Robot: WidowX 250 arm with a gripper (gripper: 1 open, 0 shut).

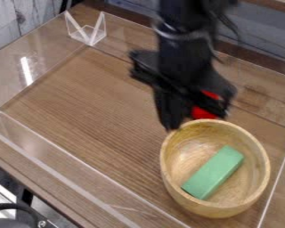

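My gripper (181, 100), dark and motion-blurred, hangs in the upper middle above a round wooden bowl (181, 169); whether the gripper is open or shut is hard to make out. A green block (213, 171) lies inside the bowl at the lower right. A small red object (207, 112) shows partly behind the gripper.
The wooden table top (74, 125) is clear across the left and centre. A clear V-shaped plastic piece (83, 28) stands at the top left. The table's edge runs along the lower left.
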